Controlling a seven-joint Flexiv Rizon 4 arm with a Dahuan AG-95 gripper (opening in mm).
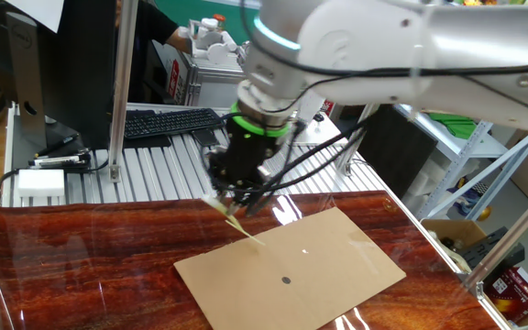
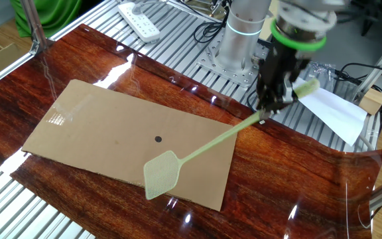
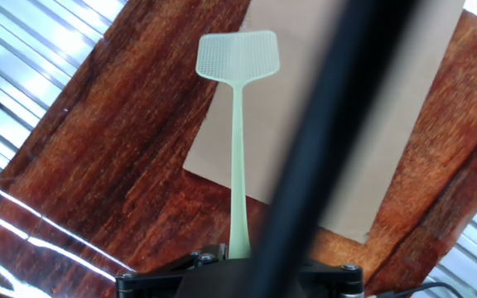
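A pale green fly swatter [image 2: 161, 175] is held by its handle in my gripper [image 2: 275, 105], which is shut on it. Part of the handle sticks out behind the fingers in exterior view 2. In the wrist view the swatter's mesh head [image 3: 238, 56] points away from the gripper, overlapping the cardboard's edge in sight. A flat brown cardboard sheet [image 1: 337, 247] lies on the table, with a small dark round spot [image 2: 158, 139] near its middle. From these angles the head appears beside the spot, apparently above the sheet; its exact height I cannot tell.
Glossy wood-patterned covering [image 1: 81, 257] spreads around the cardboard, mostly clear. At the back stand a keyboard [image 1: 168, 123] and a small white box [image 1: 41, 182]. A power strip [image 2: 138, 22] lies on the slatted metal surface. Black cables hang along the arm.
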